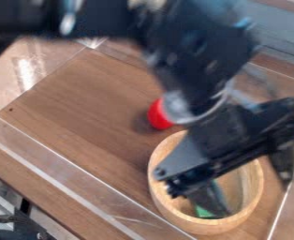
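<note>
My gripper [213,187], blurred and dark, is down over the light wooden bowl [164,195] at the lower right, one of its fingers out past the right rim. Most of a green block [206,212] in the bowl is hidden behind it; whether the fingers touch the block cannot be seen. Behind the bowl, a red tomato-like object [158,117] is partly covered by the arm.
The wooden tabletop [68,122] left of the bowl is bare, bordered by clear plastic strips. The arm covers much of the upper view.
</note>
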